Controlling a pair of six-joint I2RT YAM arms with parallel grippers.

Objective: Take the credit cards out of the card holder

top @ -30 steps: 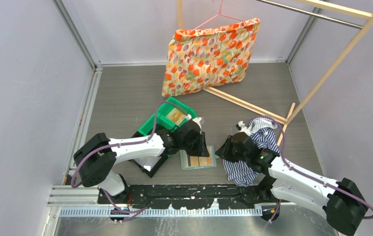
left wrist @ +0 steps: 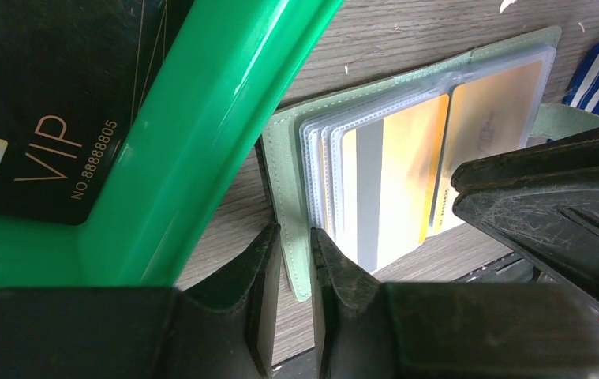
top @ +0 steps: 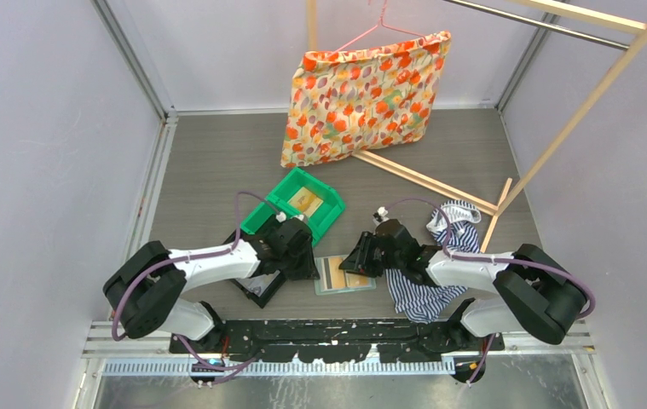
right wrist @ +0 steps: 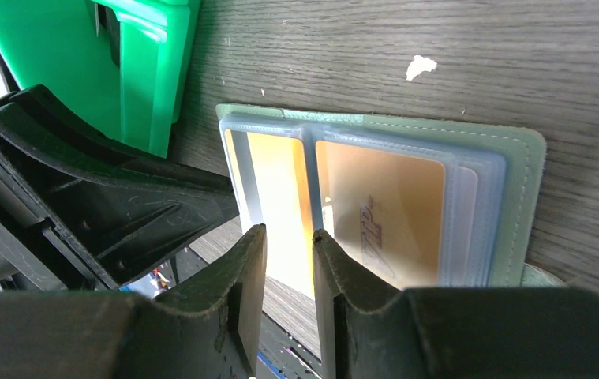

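Note:
The pale green card holder (left wrist: 286, 178) lies spread on the table, with clear sleeves on top. Two cards show in it: a yellow card with a grey stripe (left wrist: 394, 174) and a gold card (right wrist: 383, 213). At the holder's left edge, my left gripper is narrowly open, its fingers near the green margin. Over the two cards, my right gripper is also partly open, and nothing shows held between its fingers. Whether any fingertip touches the sleeves, I cannot tell.
A green tray (top: 329, 214) stands close behind and left of the holder, with a black VIP card (left wrist: 51, 103) in one compartment and a gold card (top: 306, 201) in another. Striped cloth (top: 422, 296) lies at right. Bare table (top: 226, 153) is behind.
My left gripper has drawn left from over the cards to the holder's left edge. My right gripper has come left, from beside the holder to over it. The holder has not visibly moved.

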